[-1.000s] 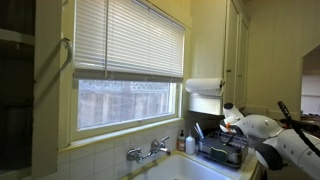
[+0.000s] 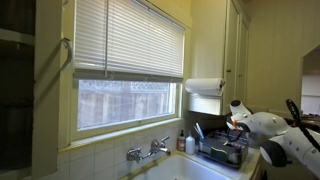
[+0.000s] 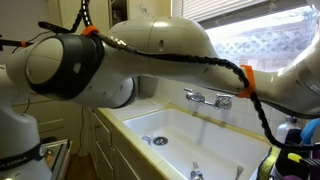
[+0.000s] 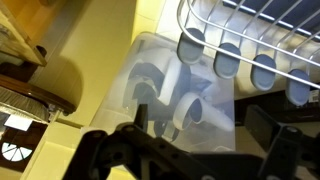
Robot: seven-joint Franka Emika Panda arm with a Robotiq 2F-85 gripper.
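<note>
In the wrist view my gripper stands open, its dark fingers [image 4: 262, 124] wide apart at left and right. Between and beyond them is a translucent plastic container [image 4: 122, 96] with pale curved shapes showing inside it. I cannot tell whether the fingers touch it. Exterior view 1 has the gripper end of the arm [image 2: 240, 112] over the dark dish rack [image 2: 222, 150] at the right of the sink. In exterior view 2 the white arm crosses in front, and the gripper is out of sight.
Wire rack prongs with grey tips [image 4: 228, 60] lie close beside the container. The white sink [image 3: 185, 135] has a wall faucet [image 3: 208, 98] behind it. Soap bottles [image 2: 190, 144] stand near the rack. A paper towel roll [image 2: 204, 86] hangs under the cabinet.
Over the last second the arm's gripper end has shifted slightly to the right in exterior view 1.
</note>
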